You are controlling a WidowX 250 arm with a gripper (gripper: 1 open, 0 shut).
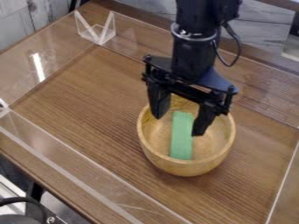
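A tan oval bowl point(211, 157) sits on the wooden table, right of centre, with a flat green object point(181, 138) lying inside it. My black gripper point(180, 110) is over the back half of the bowl, open, its two fingers spread to either side above the green object's far end.
A clear plastic V-shaped bracket point(96, 26) stands at the back left. The left part of the wooden table point(70, 114) is clear. A pale wall runs along the back, and a pale edge borders the table at right.
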